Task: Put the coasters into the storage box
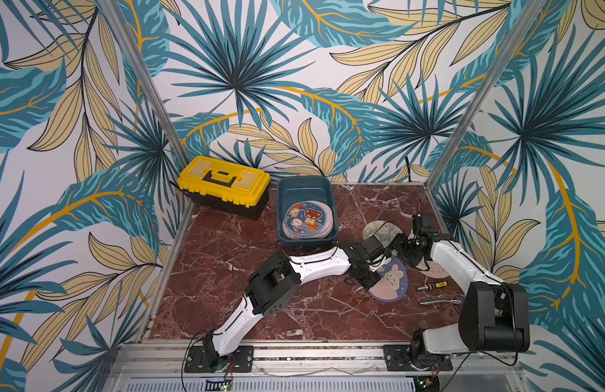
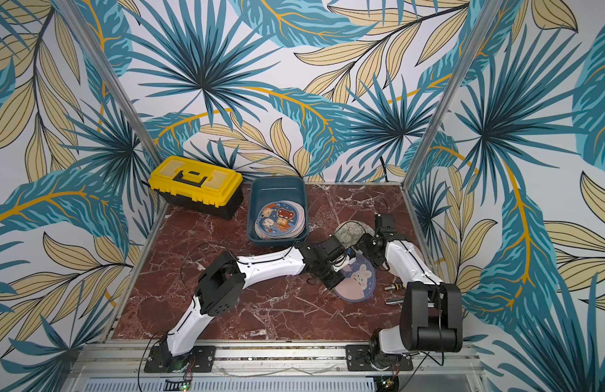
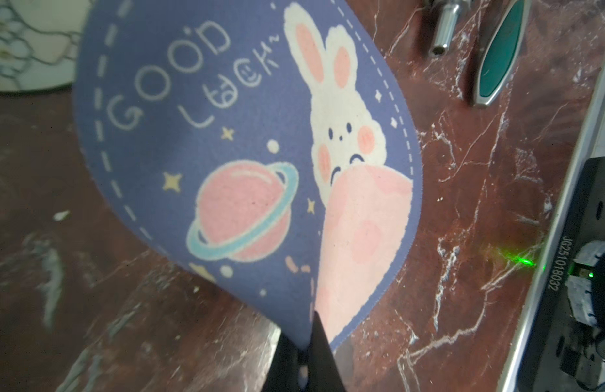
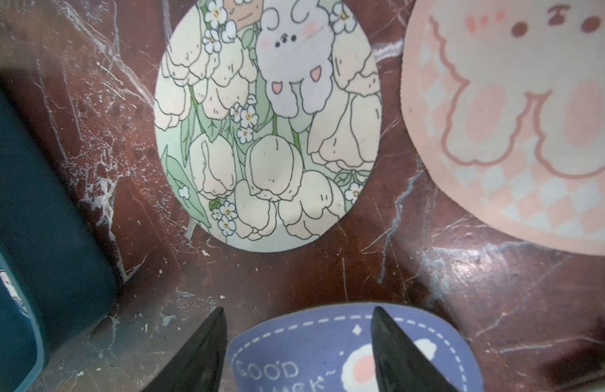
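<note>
The blue rabbit coaster [image 3: 250, 163] is pinched at its edge by my left gripper, which is shut on it and creases it there. My right gripper stands open above, its fingers apart and empty, with the blue coaster's far part lower down between them. On the table lie a green tulip coaster [image 4: 269, 150] and a pink rabbit coaster [image 4: 524, 124]. The teal storage box [image 1: 286, 192] stands left of them at the back, with a stack of coasters [image 1: 307, 219] in it, a blue animal one on top.
A yellow-lidded toolbox [image 1: 224, 183] stands left of the storage box. A yellow screwdriver [image 1: 433, 285] and a metal tool [image 1: 440, 301] lie at the right. The table's left front is clear.
</note>
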